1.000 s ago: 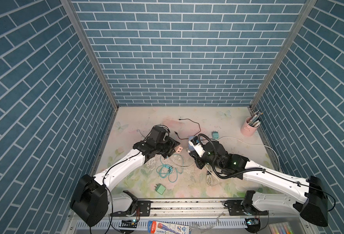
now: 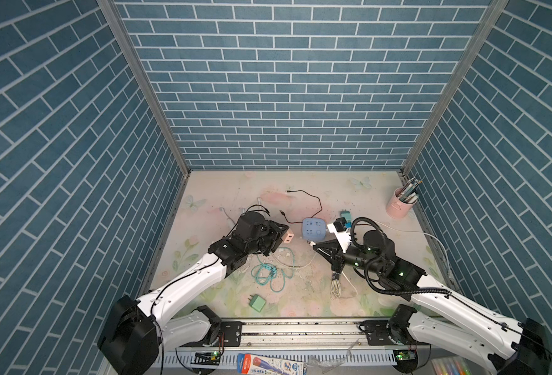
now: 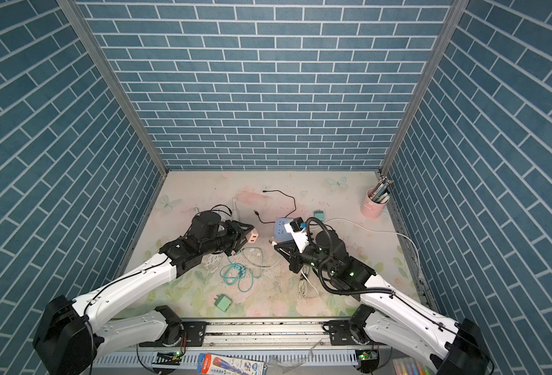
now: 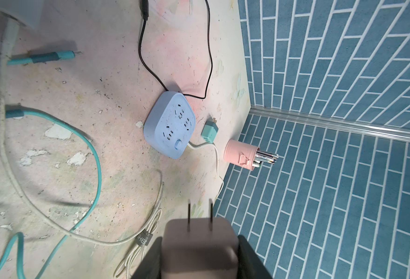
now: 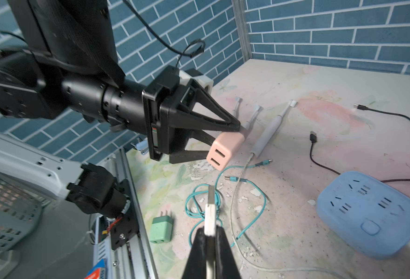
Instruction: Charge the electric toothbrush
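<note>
A pink charger [image 5: 225,149] is clasped in my left gripper, its two USB slots facing the right wrist camera. In the left wrist view its two prongs [image 4: 200,214] point away from my fingers. My right gripper is shut on a white USB plug [image 5: 210,218], whose metal tip sticks out ahead, apart from the charger. A white electric toothbrush [image 5: 266,137] lies on the table behind the charger, a white cable [image 5: 232,209] at its base. On the table sits the blue power strip [image 4: 170,123], its visible sockets empty.
Green adapters [image 2: 257,303] lie on the table. Teal cables [image 2: 264,273], a black cable [image 2: 319,203] and a bundled white cable [image 2: 335,286] are spread about. A pink pen cup [image 2: 398,203] stands back right; the rear table is mostly clear.
My right gripper has moved right and turned, uncovering more of the blue power strip. My left gripper and the pink charger stay nearly in place while the left arm shifts behind them.
</note>
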